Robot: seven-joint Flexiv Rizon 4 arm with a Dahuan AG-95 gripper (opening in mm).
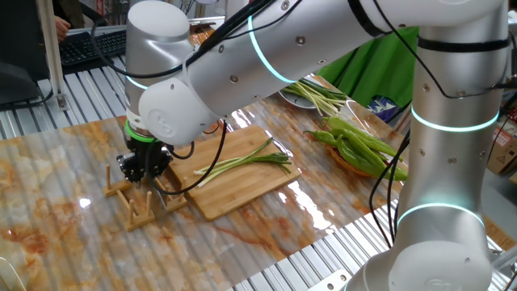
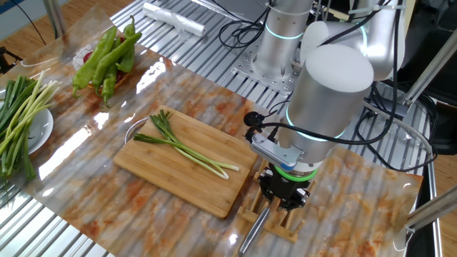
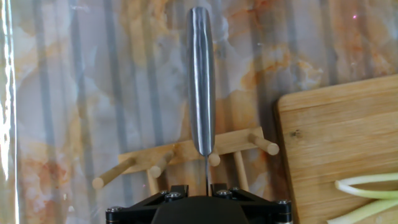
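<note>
A knife with a silver handle [image 3: 201, 81] shows in the wrist view, its thin blade edge-on below the handle. The blade runs down between the fingers of my gripper, which look apart, with a gap visible beside the blade. Under the knife is a wooden peg rack [image 3: 233, 142]; the same rack [image 1: 140, 219] lies left of the cutting board in exterior view 1. My gripper [image 2: 283, 203] hangs low over the rack in exterior view 2, close to the knife handle [image 2: 254, 232]. The lower part of the blade is hidden by the gripper.
A wooden cutting board [image 2: 171, 187] bearing green onions [image 2: 187, 151] stands beside the rack. Green peppers [image 1: 363, 153] sit in a basket, and more onions [image 1: 317, 95] lie on a plate farther back. The marbled tabletop [image 1: 56, 234] left of the rack is clear.
</note>
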